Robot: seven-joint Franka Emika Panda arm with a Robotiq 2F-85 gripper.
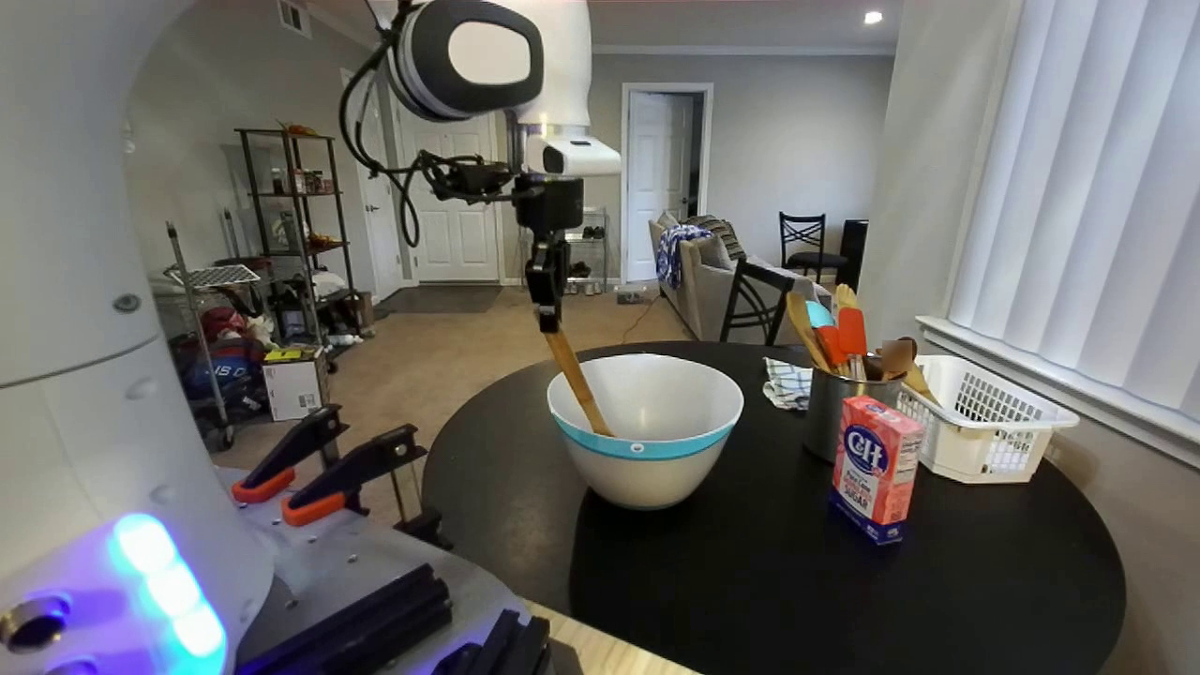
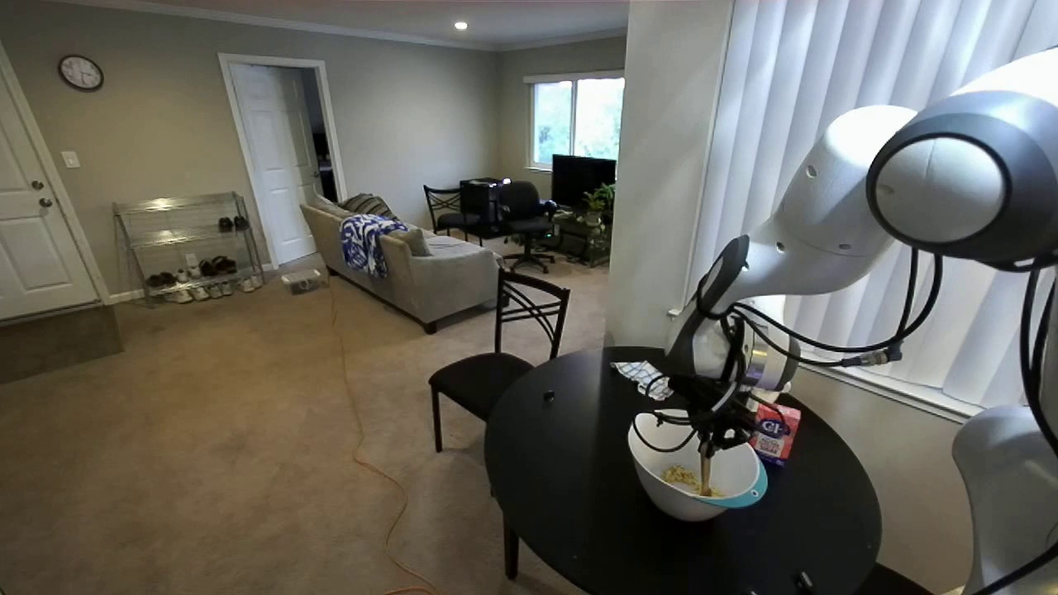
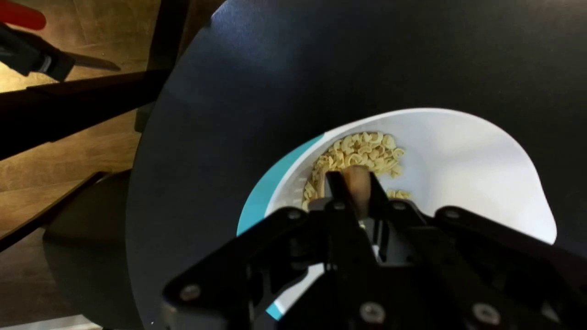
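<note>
My gripper (image 1: 548,327) is shut on the upper end of a wooden utensil (image 1: 579,386), above the left rim of a white bowl (image 1: 664,478) with a turquoise band. The utensil slants down to the right into the bowl, and its lower end is hidden behind the near rim. Pale curled pasta-like pieces (image 3: 366,149) lie in the bottom of the bowl, heaped toward one side, as the wrist view shows. In that view the utensil's top end (image 3: 358,187) sits between my dark fingers, with part of the bowl hidden beneath them.
Right of the bowl stand a pink sugar box (image 1: 877,469), a metal canister (image 1: 829,411) of utensils and a white basket (image 1: 990,433). A checked cloth (image 1: 787,383) lies behind. The black table (image 1: 720,596) is bare in front of the bowl.
</note>
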